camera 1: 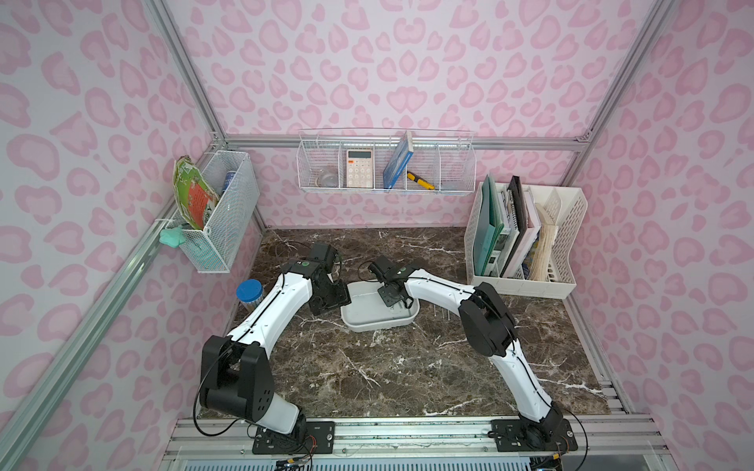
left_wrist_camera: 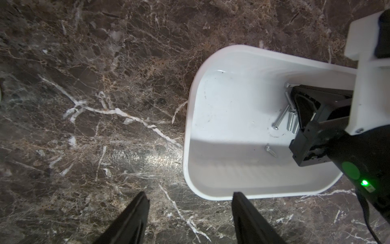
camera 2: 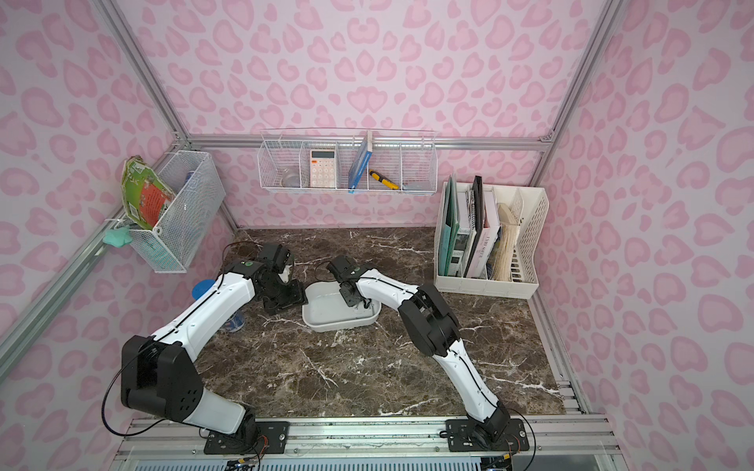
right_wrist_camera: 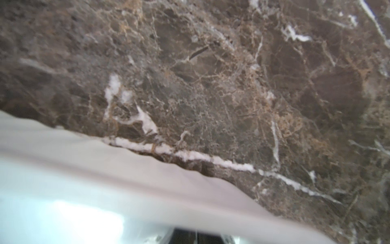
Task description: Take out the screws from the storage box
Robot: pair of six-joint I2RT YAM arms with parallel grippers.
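Note:
The white storage box (left_wrist_camera: 188, 134) lies on the marble tabletop between my two arms. Several silver screws (left_wrist_camera: 281, 118) are clustered inside it against my right gripper, and a small screw (left_wrist_camera: 271, 151) lies by itself nearer the long wall. My right gripper is down in the right half of the box, its dark fingers together; whether any screw is caught at the tips cannot be made out. Left of the box, above the table, my left gripper hangs open and empty.
Thin silvery pieces (camera 1: 443, 311), perhaps screws, lie on the table right of the box. A blue-lidded jar (camera 1: 249, 291) stands left; a white file rack (camera 1: 524, 287) fills the back right. The front table is clear.

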